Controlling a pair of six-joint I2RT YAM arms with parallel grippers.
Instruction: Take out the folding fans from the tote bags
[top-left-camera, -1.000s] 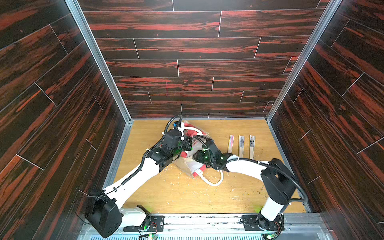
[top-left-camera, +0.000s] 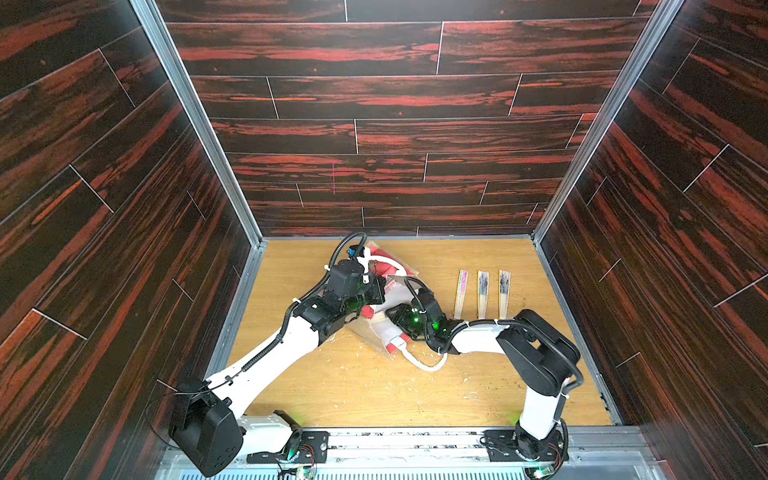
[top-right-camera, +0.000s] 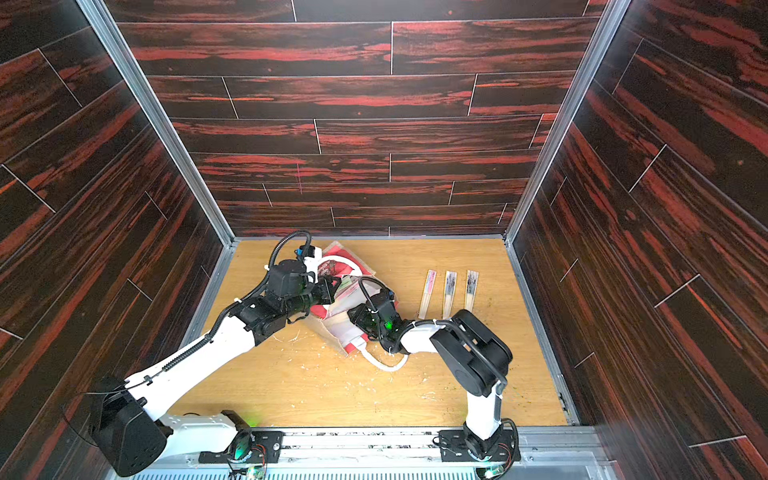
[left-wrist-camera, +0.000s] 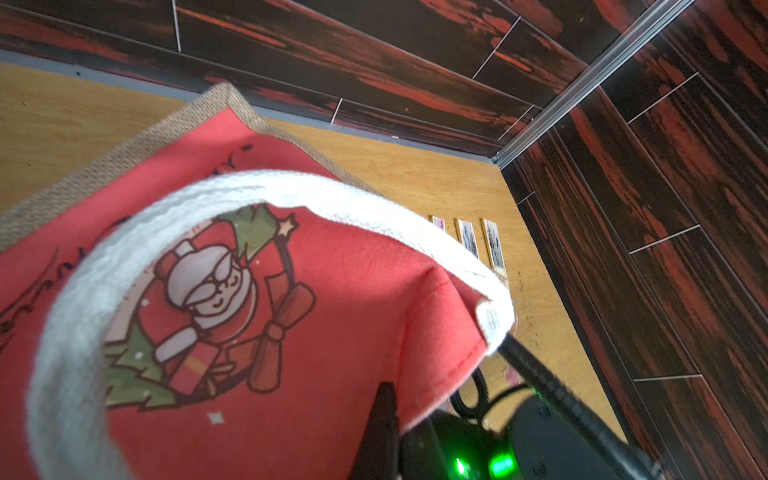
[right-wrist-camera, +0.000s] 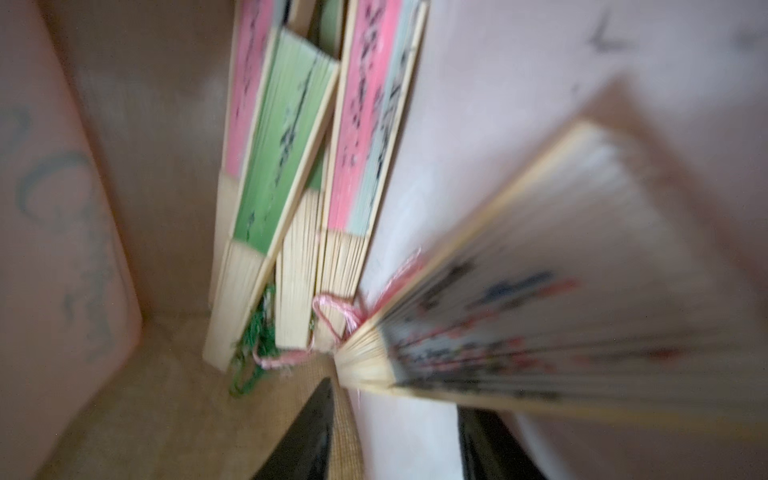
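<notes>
The red-and-burlap tote bag (top-left-camera: 397, 345) lies on the table with its mouth toward the right arm. My left gripper (top-left-camera: 378, 289) is shut on its rim; in the left wrist view a black finger (left-wrist-camera: 384, 436) presses the red cloth. Inside the bag, my right gripper stands part open, the space between its fingers empty. Ahead of it, a partly spread fan (right-wrist-camera: 560, 312) leans to the right. Folded fans, including a green one (right-wrist-camera: 280, 152) and a pink one (right-wrist-camera: 364, 128), stand to the left, with tangled tassels (right-wrist-camera: 260, 336).
Three folded fans, a pink one (top-left-camera: 461, 292), a dark one (top-left-camera: 482, 293) and another dark one (top-left-camera: 504, 293), lie side by side on the table at the right. White bag handles (top-left-camera: 424, 366) loop out at both sides. Bare table (top-left-camera: 360, 400) lies in front.
My right arm's elbow has swung left and up, and its gripper has shifted slightly toward the front at the bag's mouth. The left arm and the laid-out fans have stayed put.
</notes>
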